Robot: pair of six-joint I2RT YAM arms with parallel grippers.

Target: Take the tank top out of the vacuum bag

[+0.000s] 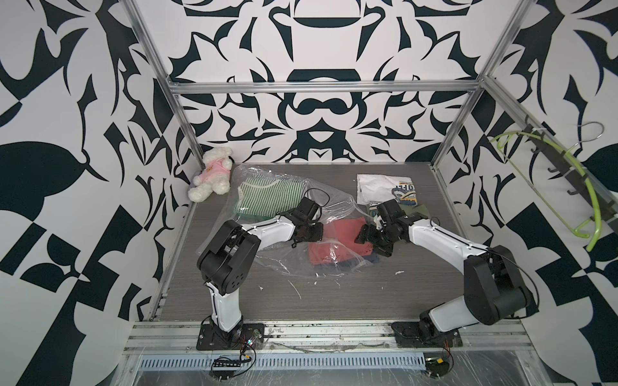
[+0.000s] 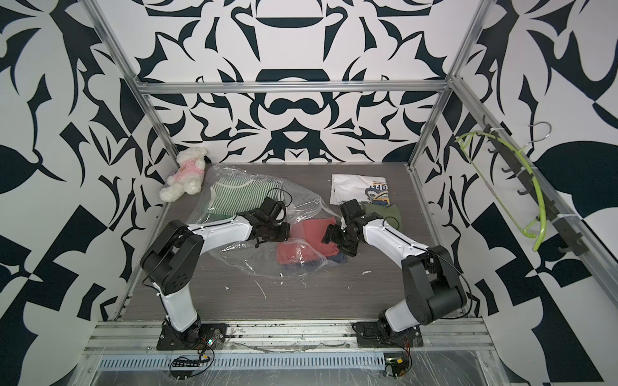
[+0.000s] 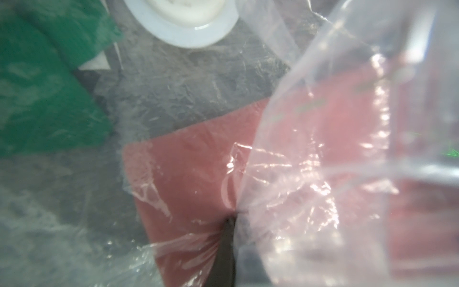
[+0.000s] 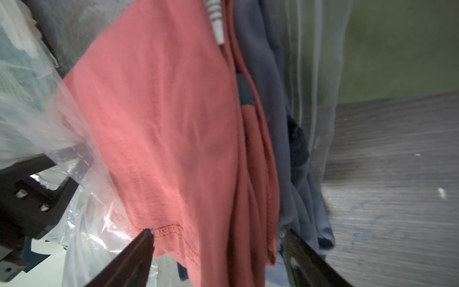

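Observation:
The clear vacuum bag (image 1: 270, 251) lies over a green-and-white striped garment (image 1: 273, 196) and part of a folded red garment (image 1: 347, 234). Dark blue cloth (image 4: 286, 191) shows beneath the red one, whose right part is outside the film. Which piece is a tank top I cannot tell. My left gripper (image 1: 315, 236) is shut on the bag's film above the red cloth; in the left wrist view, creases gather at its fingertip (image 3: 229, 227). My right gripper stands open over the red garment's right edge, its fingers on either side of the layered fold.
A folded white shirt (image 1: 376, 189) and olive cloth (image 2: 383, 214) lie behind my right gripper. At the back left sits a white teddy bear (image 1: 217, 173). A green hanger (image 1: 587, 193) hangs on the right wall. The front table strip is mostly bare.

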